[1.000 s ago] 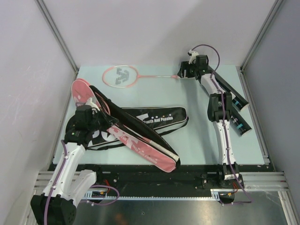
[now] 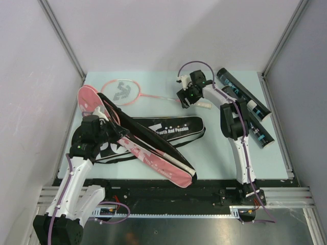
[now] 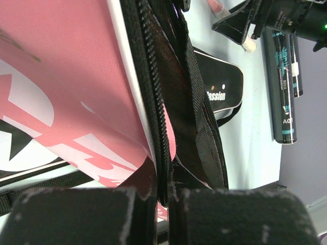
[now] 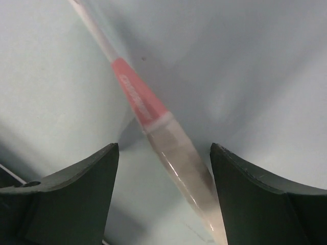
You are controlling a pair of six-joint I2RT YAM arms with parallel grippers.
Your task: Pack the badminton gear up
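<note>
A racket with a pink frame [image 2: 121, 92] lies at the back of the table, its pale grip end [image 2: 204, 105] pointing right. My right gripper [image 2: 185, 98] is over the racket near the top of its handle. In the right wrist view its fingers [image 4: 87, 176] stand apart, with the handle [image 4: 176, 148] running between them. The pink and black racket bag [image 2: 159, 164] lies unzipped at an angle, its mouth spread. My left gripper is shut on the bag's black zipper edge [image 3: 148, 87]. Something pink and white shows inside the bag.
Another black bag [image 2: 179, 125] with white lettering lies flat, partly under the open one. Dark shuttlecock tubes [image 2: 244, 94] lie at the right, close to my right arm. Bare table shows at front right.
The racket has shifted left and slightly toward the front. My right gripper has moved left with it and is farther along the handle. My left arm is still.
</note>
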